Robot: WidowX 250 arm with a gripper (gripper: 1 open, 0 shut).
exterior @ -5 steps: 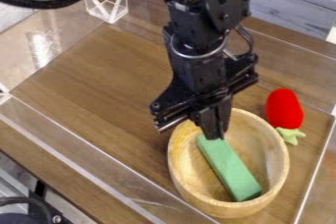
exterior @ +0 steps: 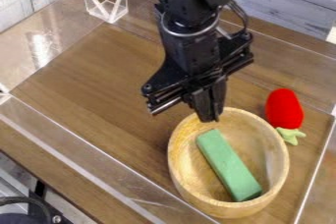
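Observation:
A green block (exterior: 229,164) lies inside a wooden bowl (exterior: 188,169) at the lower right of the camera view. My gripper (exterior: 207,112) hangs just over the bowl's back rim, above the upper end of the block, shut with nothing visible between its fingers; the tips are partly hidden by the dark housing.
A red object with a green top (exterior: 285,109) lies right of the bowl. A clear plastic holder (exterior: 105,6) stands at the back left. The wooden table (exterior: 92,100) is clear on the left, edged by transparent strips.
My gripper has risen slightly and shifted a little left, away from the green block. The block and bowl look unmoved.

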